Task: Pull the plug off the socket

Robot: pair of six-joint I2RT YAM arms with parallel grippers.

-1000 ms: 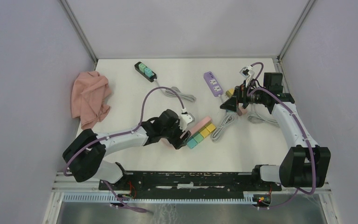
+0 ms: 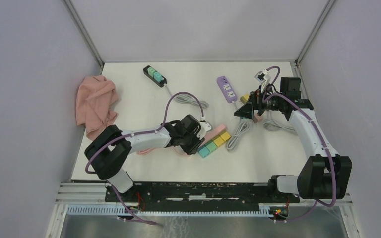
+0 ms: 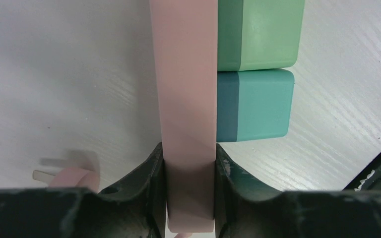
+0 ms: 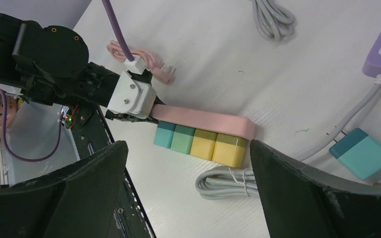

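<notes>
In the left wrist view a long pink strip [image 3: 186, 74] runs down the middle, and my left gripper is shut around its near end. Along one side of the strip sit a teal plug [image 3: 264, 105], a green plug [image 3: 270, 34] and two yellow plugs [image 4: 217, 148], all pressed against it. From the right wrist view, the strip lies on the table with the left gripper at its teal end. My right gripper is open, nothing between its fingers, over the table to the right of the strip.
A purple socket strip [image 2: 226, 89] lies at the back, and a black strip with green plugs [image 2: 155, 76] further left. A grey cable coil [image 2: 238, 135] is close to the yellow plugs. Pink cloth [image 2: 96, 105] covers the left edge. Another teal plug [image 4: 362, 153] shows at the right.
My left arm has swung and rolled, its elbow moving to the right, while its gripper stays at the strip's teal end. The right arm has not moved.
</notes>
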